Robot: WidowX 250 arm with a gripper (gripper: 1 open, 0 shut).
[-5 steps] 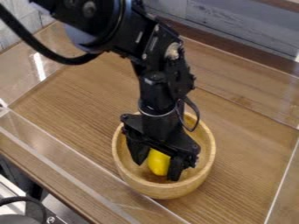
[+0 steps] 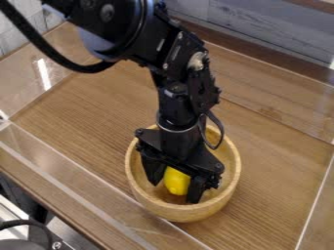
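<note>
A cream bowl (image 2: 183, 207) rests on the wooden table. The black gripper (image 2: 179, 171) reaches down into it, its open fingers on either side of a yellow object (image 2: 177, 180) lying inside. The arm and fingers partly cover the yellow object, so its shape and whether the fingertips touch it are unclear.
The wooden tabletop (image 2: 78, 107) is clear to the left and right of the bowl. A pale wall or board runs along the back. The table's near left edge shows at lower left, with dark cable beyond it.
The gripper has shifted very slightly within the bowl; the bowl stays in place.
</note>
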